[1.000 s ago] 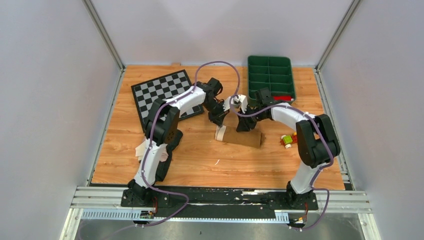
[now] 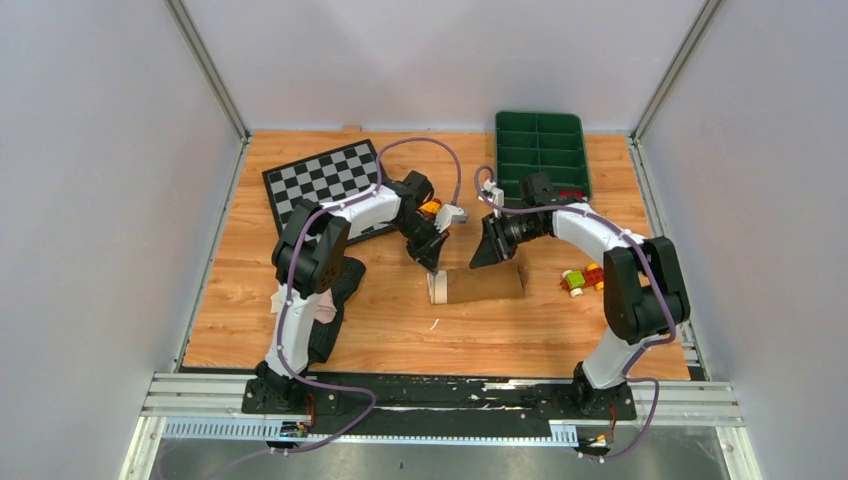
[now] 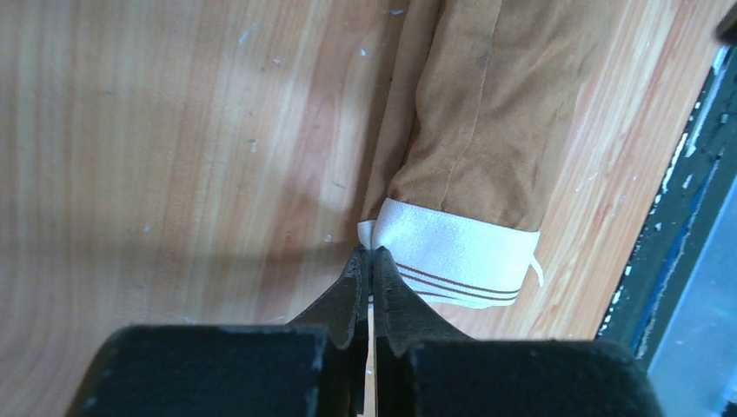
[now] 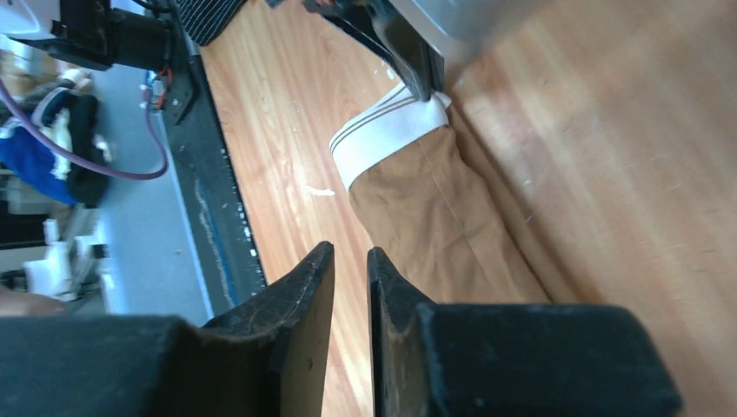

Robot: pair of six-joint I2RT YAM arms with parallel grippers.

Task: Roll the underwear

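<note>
Brown underwear [image 2: 478, 285] lies folded in a long strip on the table, white waistband [image 3: 456, 252] at its left end. My left gripper is shut at the waistband's upper corner; its tips touch the fabric, and whether cloth is pinched between them is hard to tell. My right gripper is part open above the brown fabric, nothing seen between its fingers; in the top view it sits over the strip's upper right part.
A checkered board [image 2: 310, 170] lies back left, a green compartment box [image 2: 540, 125] back right. Dark and pink cloths [image 2: 345, 285] are at the left, toys [image 2: 573, 280] at the right. The front middle is fairly clear.
The left gripper and the underwear have moved toward the table's front, the strip now lying straighter. The right gripper has moved slightly right and its arm has shifted outward.
</note>
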